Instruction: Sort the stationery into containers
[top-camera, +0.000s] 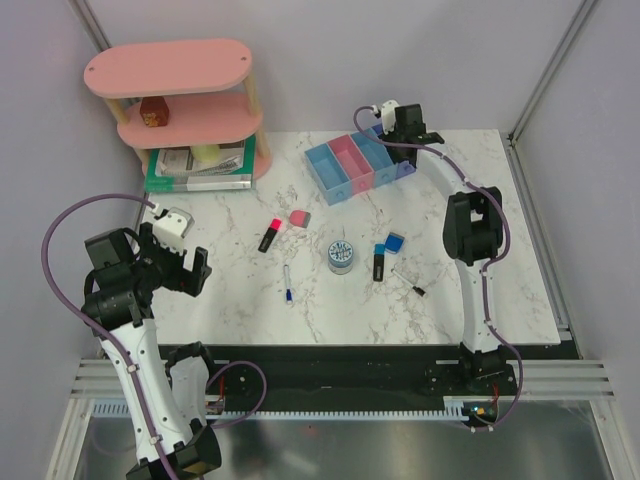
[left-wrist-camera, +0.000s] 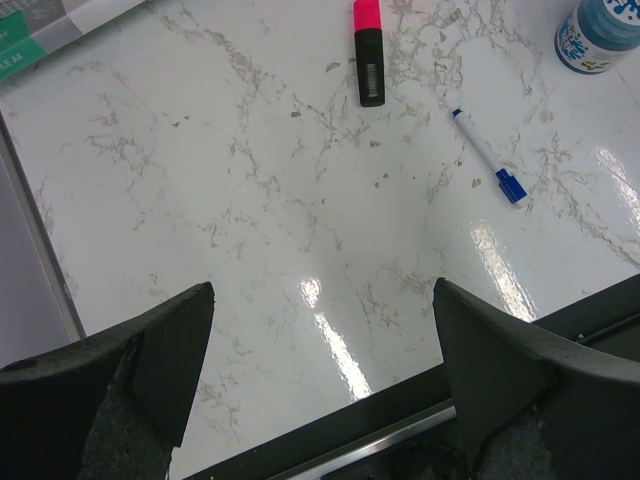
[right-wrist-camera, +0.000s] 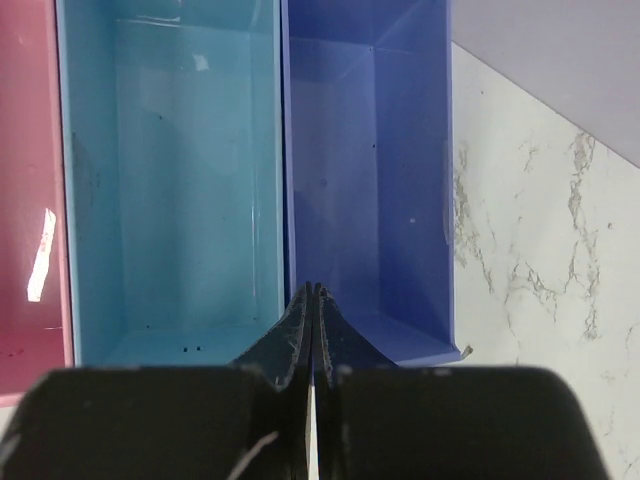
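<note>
At the back of the table stands a row of bins: light blue (top-camera: 328, 170), pink (top-camera: 352, 162), light blue (right-wrist-camera: 200, 180) and dark blue (right-wrist-camera: 335, 170). My right gripper is shut at the near end of the last two, with nothing showing between its fingers; the visible bin floors are bare. Over the left of the table, my left gripper stands open and empty. Lying loose are a pink-capped highlighter (top-camera: 270, 235), a pink block (top-camera: 299, 218), a white marker (top-camera: 288, 284), a blue-capped highlighter (top-camera: 379, 263), a blue block (top-camera: 394, 242) and a slim black-ended pen (top-camera: 408, 283).
A round blue jar (top-camera: 340, 257) occupies the middle of the table. At the back left, a pink two-tier shelf (top-camera: 190, 118) rises above a green-and-white box (top-camera: 200, 168). Free table lies at the right and the front left.
</note>
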